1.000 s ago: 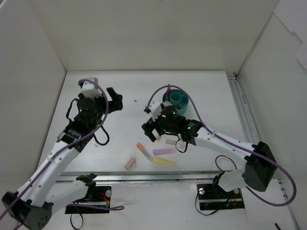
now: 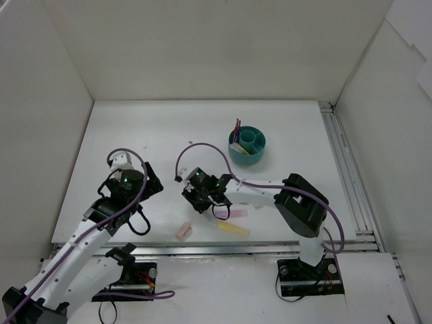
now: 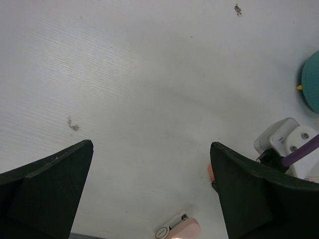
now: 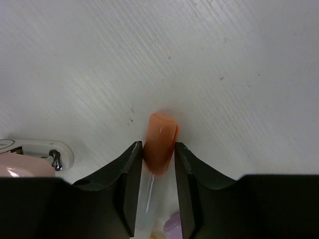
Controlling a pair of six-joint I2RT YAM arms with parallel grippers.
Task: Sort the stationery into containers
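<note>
My right gripper is low over the table, its fingertips either side of the orange end of a marker with a pale body; whether they grip is unclear. A pink stapler-like item lies left of it, also visible in the top view. Purple and yellow items lie to the right. My left gripper is open over the left of the table, empty. A teal divided container holding pens stands at back right.
The white table is clear at the back and left. A metal rail runs along its front and right edges. The right arm lies across the right half.
My right gripper has moved down-left from near the container onto the orange marker. The left gripper has moved toward the front.
</note>
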